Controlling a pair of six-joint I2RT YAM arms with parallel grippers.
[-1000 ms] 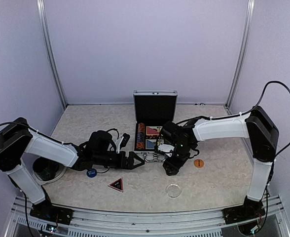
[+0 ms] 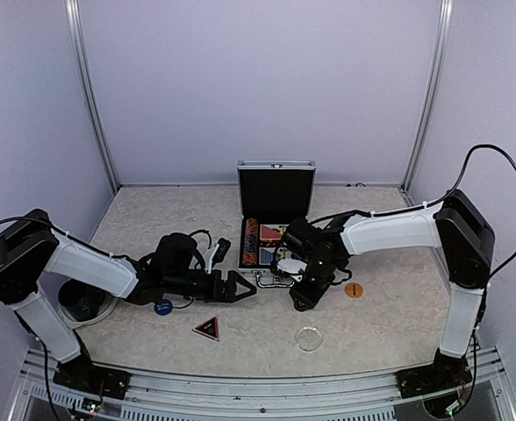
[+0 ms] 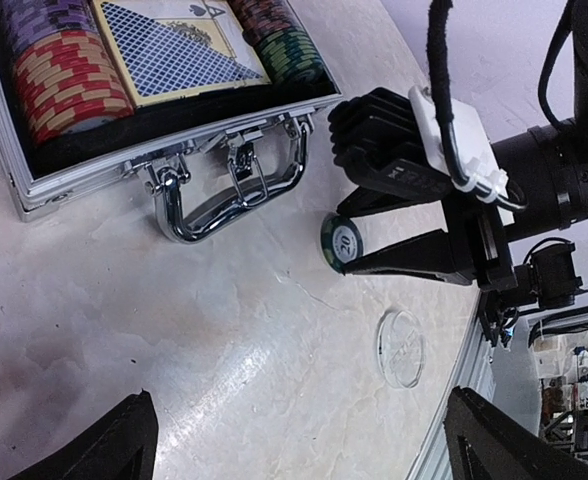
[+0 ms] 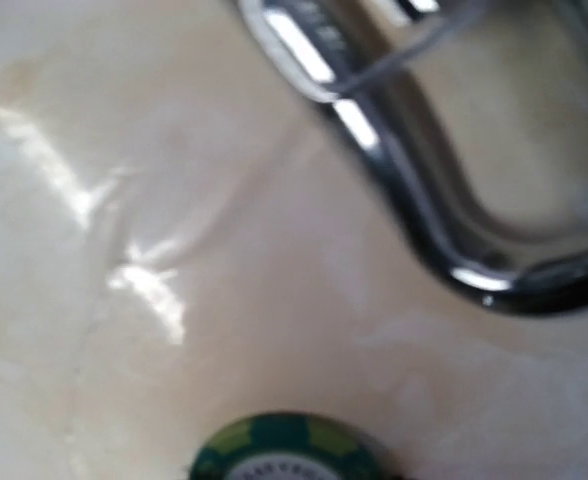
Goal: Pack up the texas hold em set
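Note:
An open silver case [image 2: 275,189] holds chip stacks [image 3: 69,90] and playing cards [image 3: 179,45]. In front of its chrome handle [image 3: 229,200] [image 4: 434,240], my right gripper has its fingertips at the edges of a green "20" chip [image 3: 342,240] [image 4: 284,440], which stands tilted; whether it grips it firmly is unclear. My left gripper [image 2: 245,285] is open beside the case front, nothing between its fingers.
A blue chip [image 2: 163,307], a triangular black-red piece [image 2: 206,329], a clear disc [image 2: 309,339] and an orange disc [image 2: 354,289] lie on the table. The front middle is largely clear.
The right arm and gripper have shifted very slightly near the case front. The left arm has not moved.

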